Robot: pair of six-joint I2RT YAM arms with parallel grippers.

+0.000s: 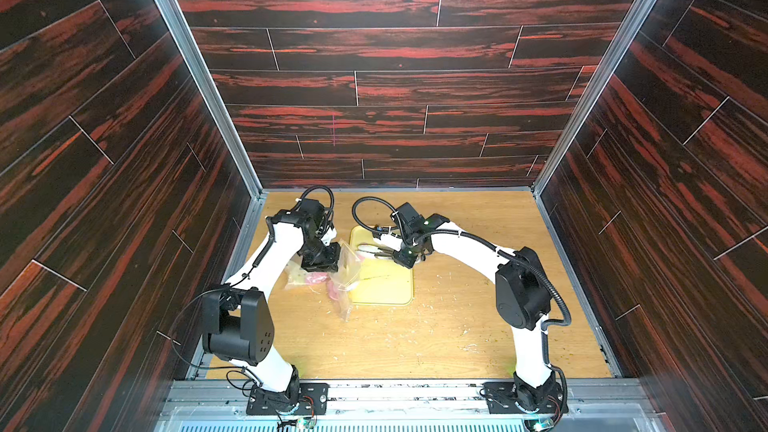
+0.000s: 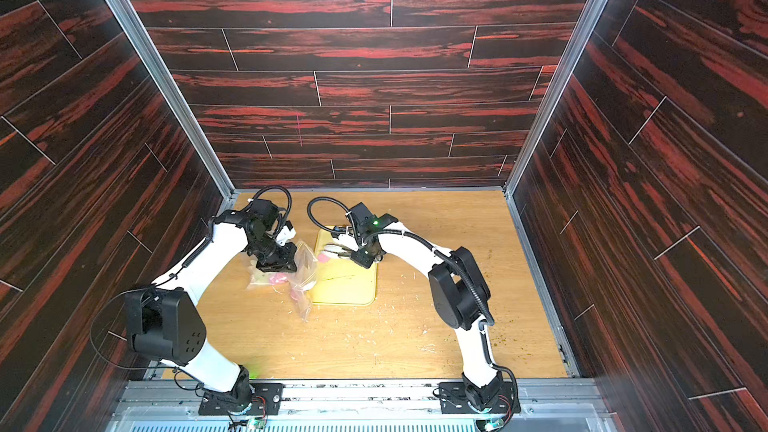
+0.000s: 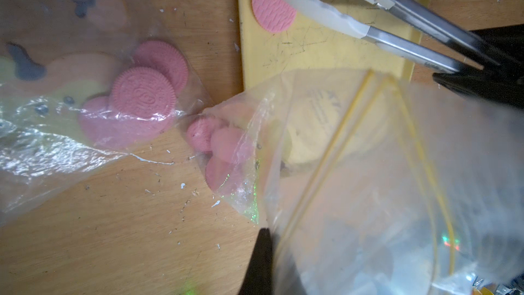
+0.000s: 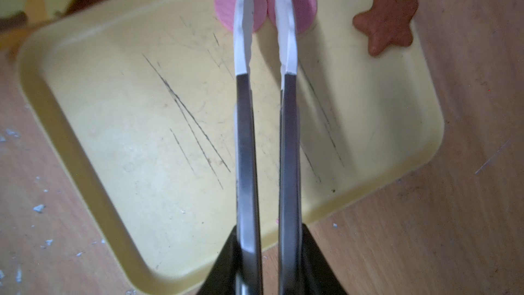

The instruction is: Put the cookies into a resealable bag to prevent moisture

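Observation:
My right gripper is shut on metal tongs [image 4: 291, 147] with white tips, held over the yellow tray [image 4: 131, 229]. The tips stand a little apart above two pink round cookies, a left cookie [image 4: 226, 2] and a right cookie [image 4: 305, 5]; contact cannot be told. A brown star cookie [image 4: 387, 20] lies near the tray's corner. My left gripper [image 1: 332, 268] is shut on the clear resealable bag [image 3: 338, 185], whose yellow-lined mouth gapes toward the tray. Several pink cookies [image 3: 232, 144] are in the bag's lower corner. The film between the left fingertips is mostly hidden.
Another clear printed packet [image 3: 49, 131] with pink cookies [image 3: 143, 91] lies left of the bag. Small white scraps [image 3: 182, 185] dot the wooden table. The tray's near half is bare, and the table's right side is open apart from the right arm.

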